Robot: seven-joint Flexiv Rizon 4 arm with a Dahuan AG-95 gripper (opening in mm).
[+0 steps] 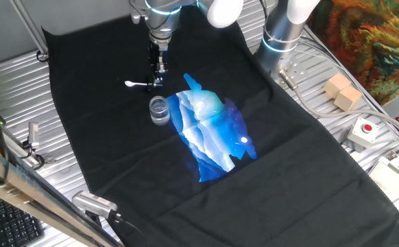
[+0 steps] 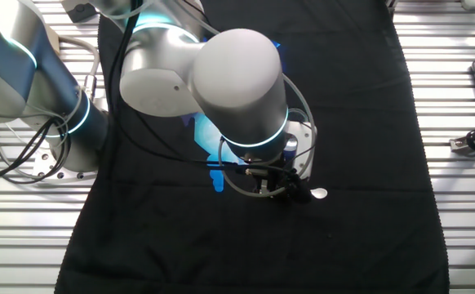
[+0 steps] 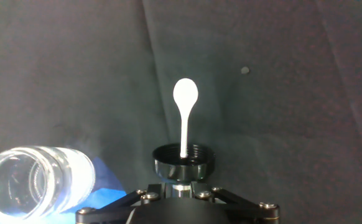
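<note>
A white spoon (image 3: 185, 98) points away from my gripper in the wrist view; its handle end reaches into a round black lid-like piece (image 3: 168, 169). That piece sits right in front of my fingertips. The fingers stand close together with something silvery between them, but whether they grip anything is unclear. Exterior view 1 shows the gripper (image 1: 158, 81) low over the black cloth, just right of the spoon (image 1: 135, 84). Beside it, a clear glass jar (image 1: 160, 112) stands open. In exterior view 2 the arm hides the jar, while the spoon (image 2: 319, 193) peeks out.
A blue-and-white picture-like patch (image 1: 210, 127) lies right of the jar on the black cloth (image 1: 268, 199). Wooden blocks (image 1: 342, 92) and a red-button box (image 1: 362, 133) sit off the cloth to the right. The near cloth is bare.
</note>
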